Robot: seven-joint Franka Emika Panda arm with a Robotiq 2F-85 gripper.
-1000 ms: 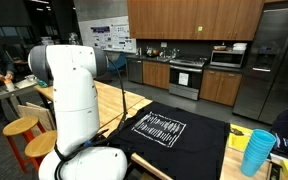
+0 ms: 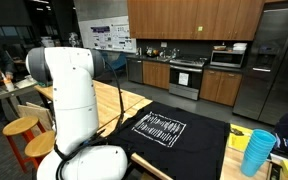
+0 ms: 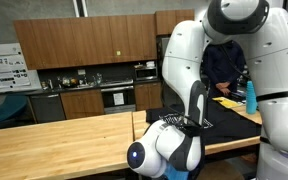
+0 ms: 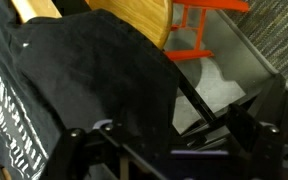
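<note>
A dark cloth (image 2: 194, 140) with a block of white print (image 2: 159, 128) lies spread on the table. Part of this cloth (image 4: 94, 70) fills the left of the wrist view, its print (image 4: 14, 125) at the lower left. At the bottom of that view, my gripper appears as dark parts against the dark cloth. Its fingers are open, and no held object shows. My white arm (image 2: 76, 95) rises from its base at the table's left in the first exterior view. The gripper is hard to make out in the exterior views.
A tall blue cup (image 2: 256, 153) stands on the table's right side. Bare wooden tabletop (image 3: 64, 145) stretches left of the cloth. Orange stools (image 2: 21, 126) stand on the floor at the left, and a red stool (image 4: 190, 38) shows beyond the table edge.
</note>
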